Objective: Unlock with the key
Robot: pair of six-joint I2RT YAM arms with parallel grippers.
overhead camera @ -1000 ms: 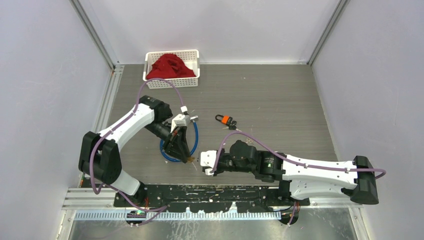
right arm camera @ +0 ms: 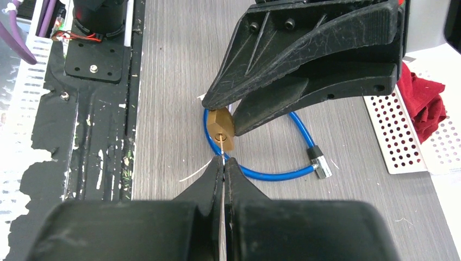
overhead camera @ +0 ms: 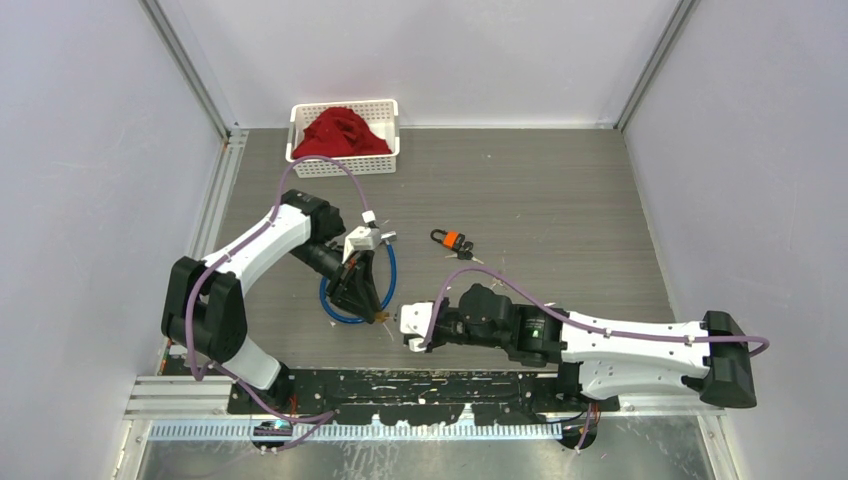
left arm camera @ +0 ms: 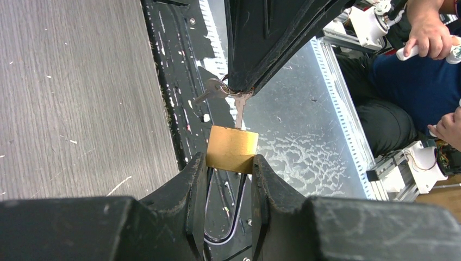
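A brass padlock (left arm camera: 231, 145) with a long shackle is gripped by my left gripper, seen in the top view (overhead camera: 372, 316) at the front of the table. In the right wrist view the padlock body (right arm camera: 220, 122) shows its keyhole facing my right gripper. That gripper is shut on a small key (left arm camera: 240, 109), whose blade points into the keyhole; how deep it sits is hard to tell. A second key (left arm camera: 212, 91) hangs beside it at the fingertips.
A blue cable (overhead camera: 393, 270) lies looped under the left arm. An orange-and-black padlock (overhead camera: 452, 240) with keys lies at the middle. A white basket (overhead camera: 342, 165) with red cloth stands at the back left. The right half of the table behind the arm is clear.
The left arm has moved very slightly.
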